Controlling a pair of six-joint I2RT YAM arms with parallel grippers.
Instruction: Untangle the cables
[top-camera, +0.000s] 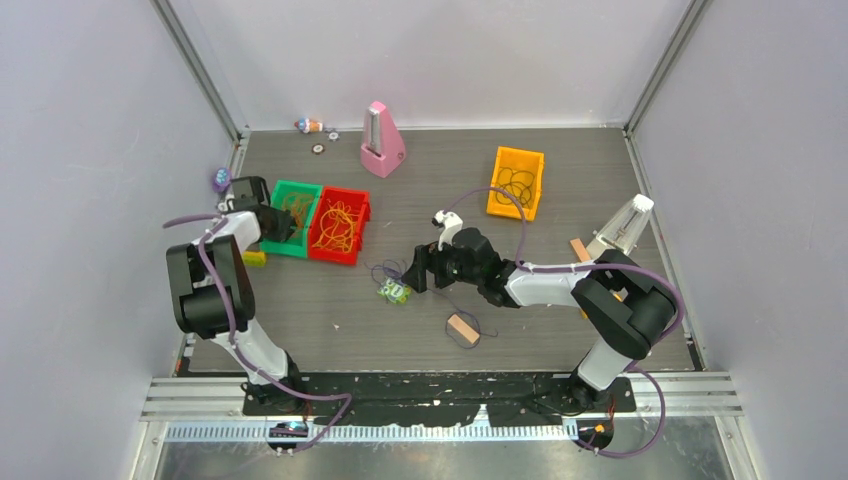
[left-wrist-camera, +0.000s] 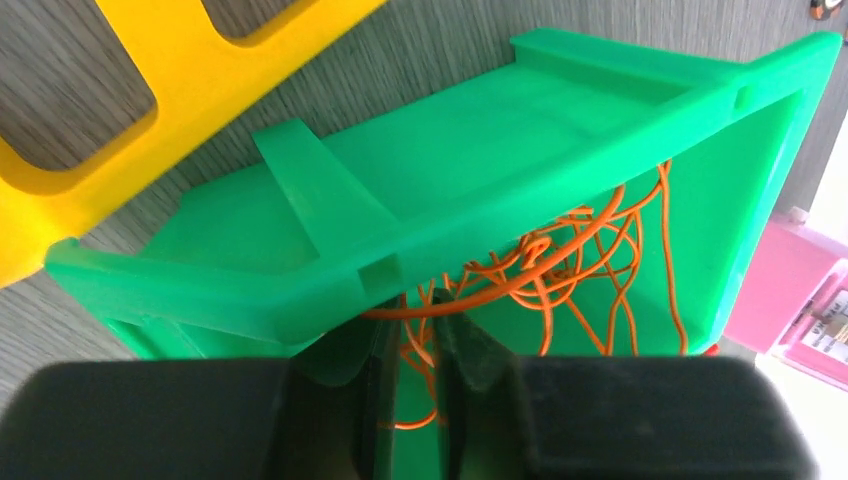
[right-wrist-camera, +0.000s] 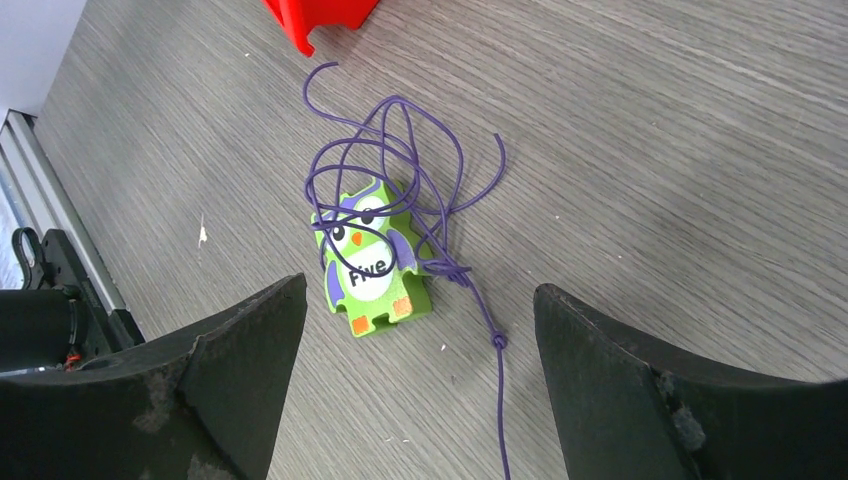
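Observation:
Orange cable (left-wrist-camera: 548, 262) lies in loops inside the green bin (left-wrist-camera: 560, 165), one loop rising near the wall. At that wall my left gripper reaches over the cable, its fingers a narrow gap apart; whether the loop runs between them is unclear. A tangled purple cable (right-wrist-camera: 398, 150) is draped over a green owl-shaped block (right-wrist-camera: 372, 262), with small knots in the strand on its right. Above these, my right gripper stands open, empty between its fingers. A yellow-orange cable (top-camera: 338, 228) sits coiled in the red bin (top-camera: 363, 214).
Beside the green bin is a yellow frame-like piece (left-wrist-camera: 200, 75). A wooden block (top-camera: 463, 329) lies near the purple strand. Dark cable fills an orange bin (top-camera: 540, 165) at back right, and a pink metronome (top-camera: 389, 158) stands behind. The table's centre is mostly clear.

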